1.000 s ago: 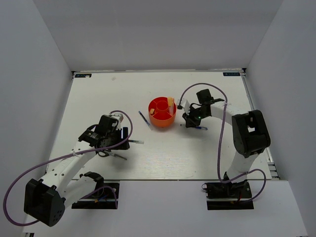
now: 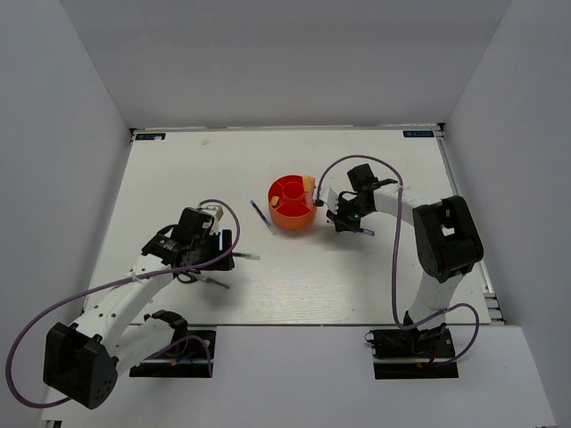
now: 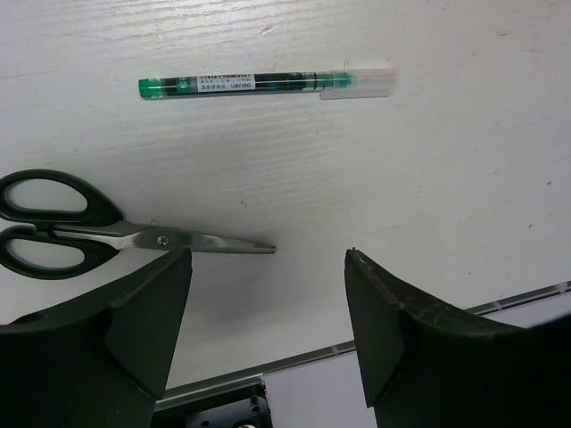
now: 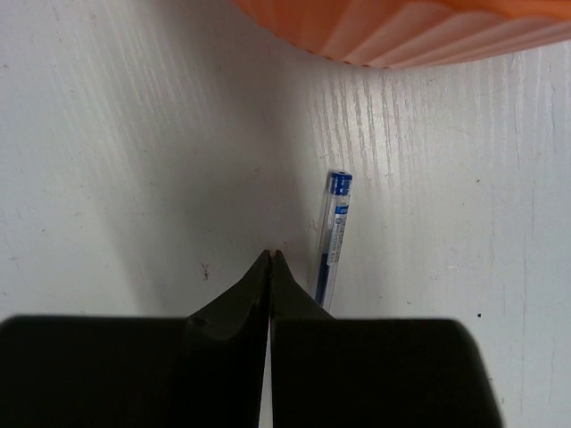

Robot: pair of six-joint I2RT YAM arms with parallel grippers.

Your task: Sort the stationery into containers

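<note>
In the right wrist view my right gripper is shut with its tips together and nothing between them. The blue pen (image 4: pixel 332 234) lies on the table just right of those fingers, its lower part hidden behind them. Above both curves the side of the orange-red round container (image 4: pixel 401 36), which from the top shows several compartments (image 2: pixel 293 214). My left gripper stands open and empty over the table. Before it lie the green pen (image 3: pixel 285 84) and black-handled scissors (image 3: pixel 201 241). Left of the container, another dark pen (image 2: pixel 261 217) rests on the table.
Small items, one of them yellowish (image 2: pixel 309 185), are inside the container. The white table (image 2: pixel 303 285) is bare across its front middle and back left. Purple cables loop over both arms.
The right arm shifted slightly. Its gripper closed just next to the blue pen and didn't catch it. The left arm and its scene are unchanged.
</note>
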